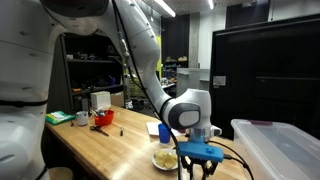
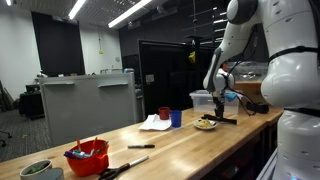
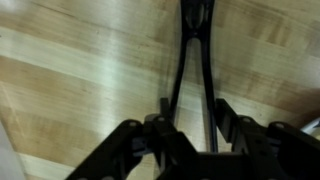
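In the wrist view a dark two-legged tool, like tongs (image 3: 197, 14), lies over the wooden table. Its joined end points away from me, and its legs run between the fingers of my gripper. The fingertips stand apart, close to the outer sides of the legs; whether they press on them is unclear. From the second exterior view, my gripper (image 2: 225, 108) is low over the table beside a plate with yellowish food (image 2: 206, 124). The first exterior view has that plate (image 1: 164, 159) left of the gripper, whose fingertips are hard to make out there.
A red container with tools (image 2: 87, 157) and a bowl (image 2: 36, 169) stand at one end of the table. A blue cup (image 2: 176, 118) and white cloth (image 2: 156, 122) lie behind the plate. A large clear bin (image 1: 275, 145) is close to the arm. The table's middle is mostly clear.
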